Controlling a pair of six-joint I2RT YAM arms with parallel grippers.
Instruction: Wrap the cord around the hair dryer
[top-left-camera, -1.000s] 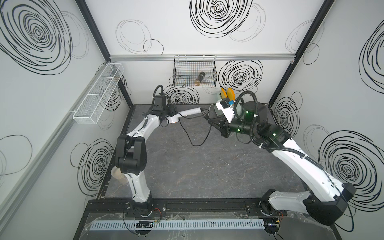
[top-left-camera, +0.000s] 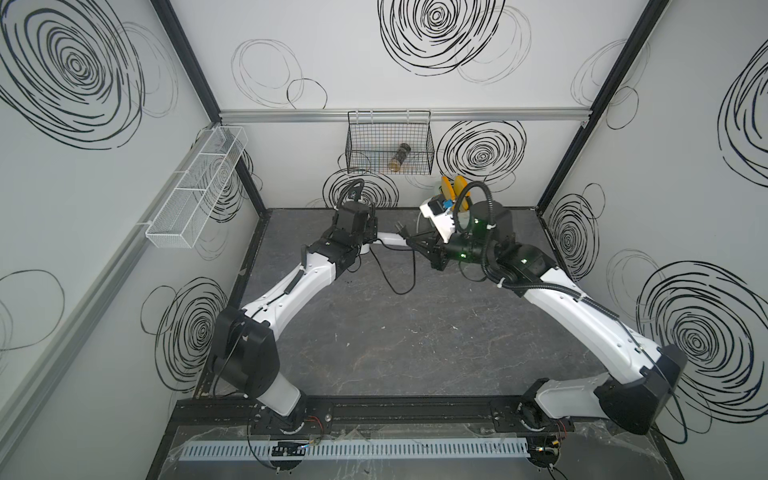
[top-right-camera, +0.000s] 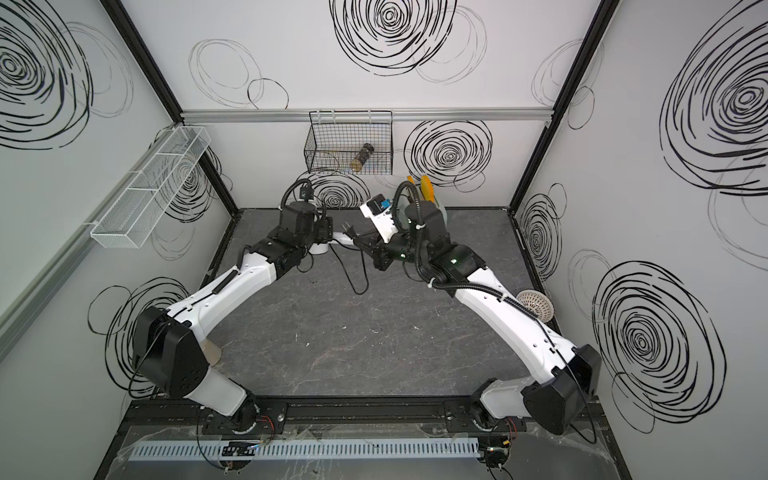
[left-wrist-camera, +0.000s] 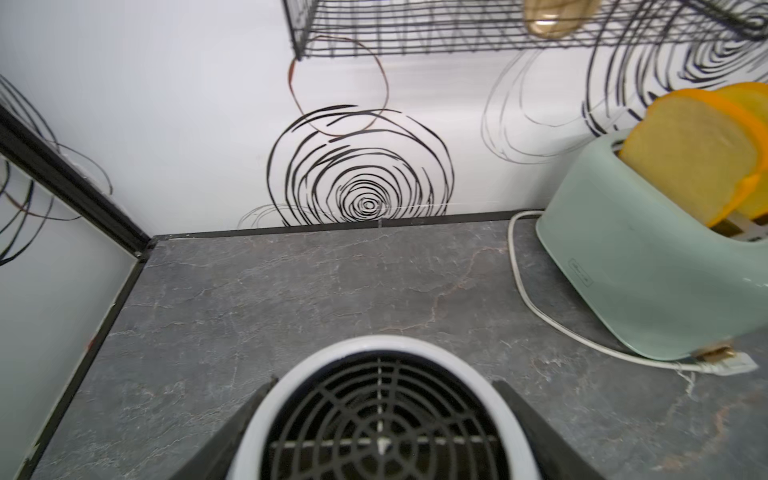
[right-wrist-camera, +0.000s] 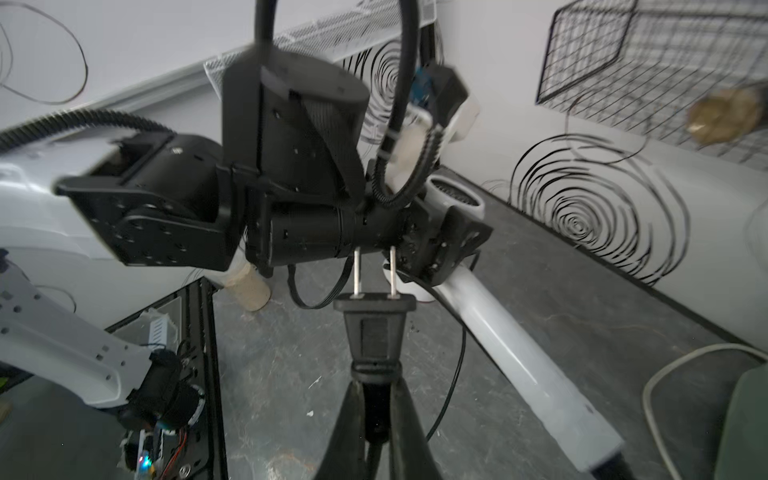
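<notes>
My left gripper (top-left-camera: 371, 229) is shut on the head of the white hair dryer (left-wrist-camera: 384, 344), whose round black grille faces up in the left wrist view. The dryer's white handle (right-wrist-camera: 524, 372) slants toward the lower right in the right wrist view. My right gripper is shut on the black cord just behind its two-pin plug (right-wrist-camera: 377, 328), pins pointing at the left gripper. From there the cord (right-wrist-camera: 461, 360) hangs in a loop and crosses close by the dryer near the left fingers. Whether it circles the handle cannot be told.
A pale green toaster (left-wrist-camera: 656, 264) with yellow slices stands at the back right, its white cable (left-wrist-camera: 552, 324) on the table. Above hangs a black wire basket (top-left-camera: 376, 148) holding a bottle (top-left-camera: 399, 157). The middle of the table (top-left-camera: 400, 344) is clear, but a beige cup stands at the front left.
My left gripper has moved right with the dryer, closer to the right gripper. The right arm has shifted slightly left with the plug. The hanging cord loop looks narrower.
</notes>
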